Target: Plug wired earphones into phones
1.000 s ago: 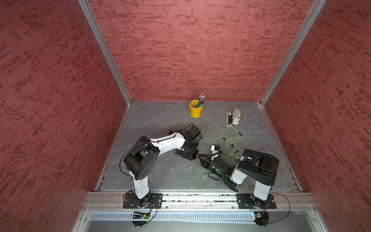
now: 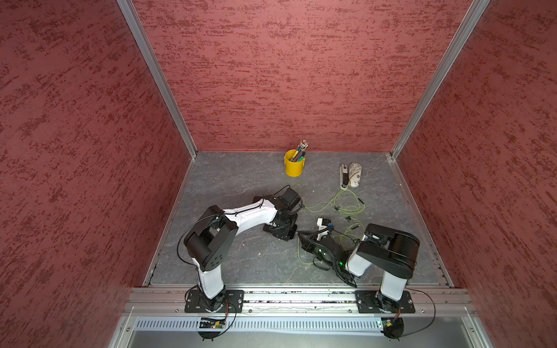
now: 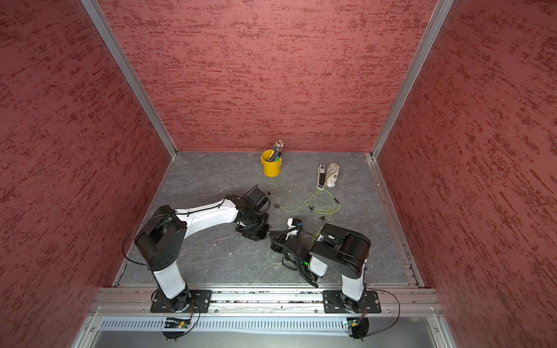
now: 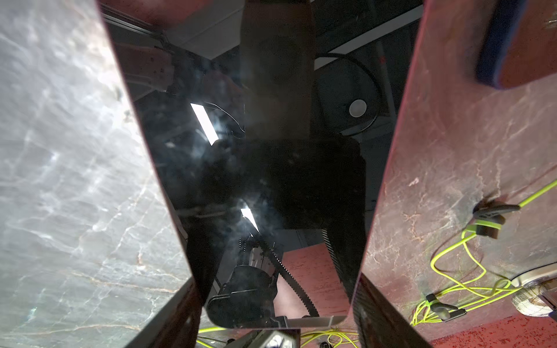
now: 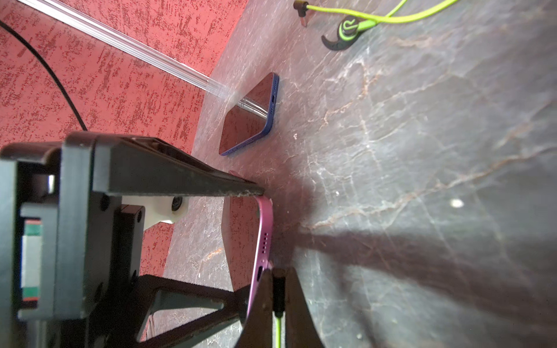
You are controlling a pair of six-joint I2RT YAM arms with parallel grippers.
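Observation:
Between the fingers of my left gripper, shut on its edges, is a pink-edged phone (image 4: 278,174) with a dark, reflective screen. Its port edge faces my right gripper, which is shut on a black earphone plug (image 5: 279,298) trailing a lime-green cable (image 5: 278,333). The plug's front lies right by the port in the phone's lower edge (image 5: 264,237); the gripper tips cover the meeting point, so I cannot tell whether any of it is inside. A second phone, blue-edged (image 5: 249,116), lies flat beyond my left gripper.
Another lime-green earphone cable (image 2: 348,203) lies looped on the table at the right, its free angled plug (image 5: 300,7) showing. Behind it are a grey handheld device (image 2: 344,177) and a patterned case (image 2: 355,174). A yellow bucket (image 2: 294,166) of pens stands at the back; the left front is clear.

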